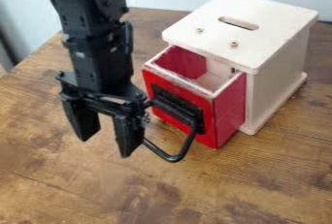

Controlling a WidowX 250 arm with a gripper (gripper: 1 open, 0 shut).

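Note:
A light wooden box (275, 92) with a slot in its lid stands on the table, its red drawer (223, 121) pulled partly out and open at the top. The drawer's front carries a black plate with a black loop handle (176, 157) hanging toward the front. My black gripper (105, 134) is in front and to the left of the drawer, pointing down, its two fingers apart with nothing visible between them. It is close to the handle; whether it touches it is not clear.
The wooden tabletop (78, 184) is bare at the front and left. A pale wall is behind.

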